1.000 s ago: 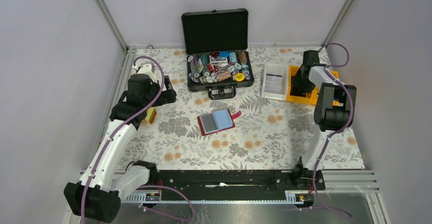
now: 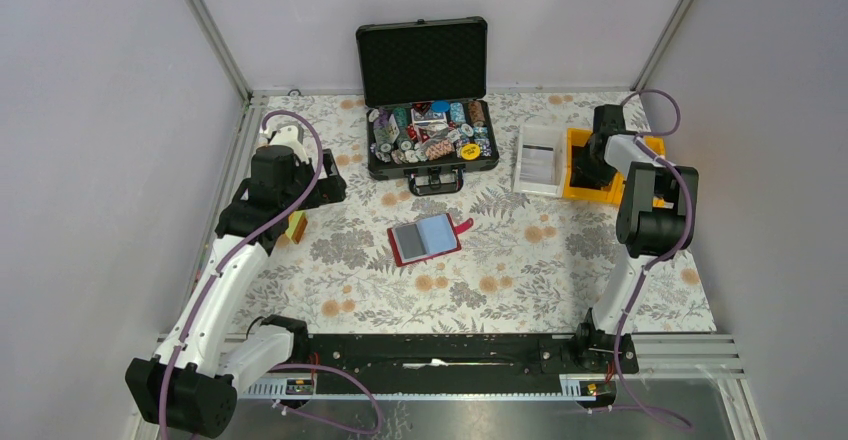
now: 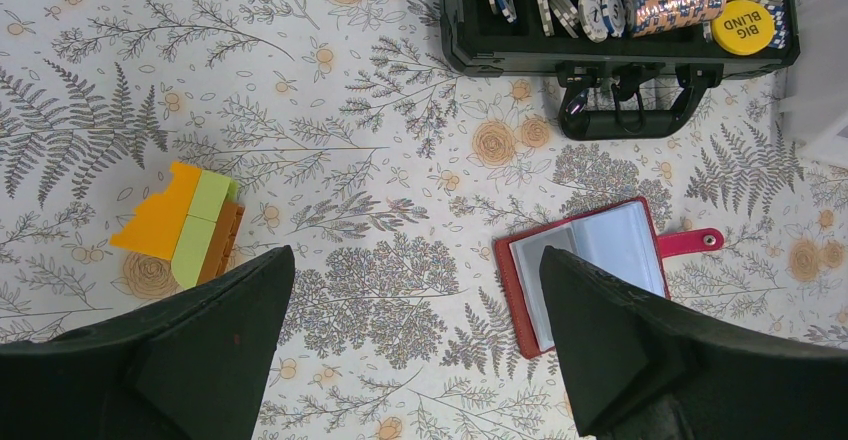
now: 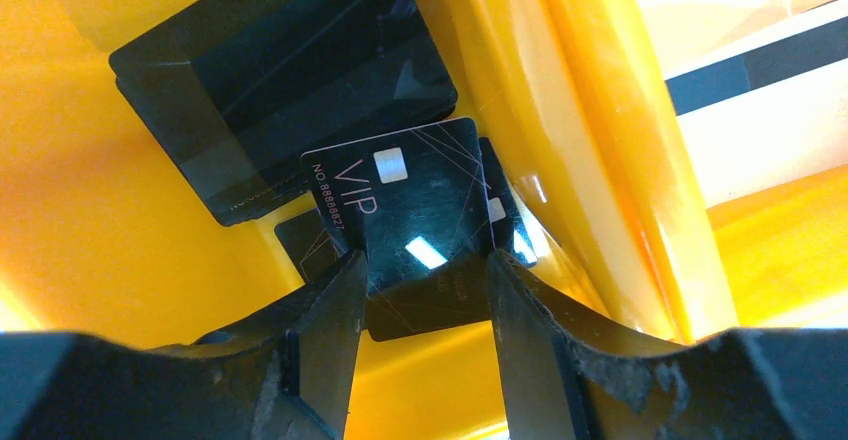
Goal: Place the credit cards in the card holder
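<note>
The red card holder [image 2: 424,239] lies open at mid-table, its strap out to the right; it also shows as a holder [image 3: 523,295] in the left wrist view, partly behind a finger. Several black cards rest in the yellow bin [image 4: 110,270]. The uppermost, a black VIP card [image 4: 410,195], overlaps others below it. Down in the bin, my right gripper has a fingertip at each side edge of that VIP card; whether they grip it does not show. High on the left side, my left gripper is open and empty.
A black case [image 2: 383,167] of poker chips stands open at the back. Left of the yellow bin sits a white tray [image 2: 523,178]. Yellow and green blocks [image 3: 190,222] lie at the left. The table's front middle is clear.
My right gripper came slightly down and a little toward the front, over the bin. The left arm and card holder stayed still.
</note>
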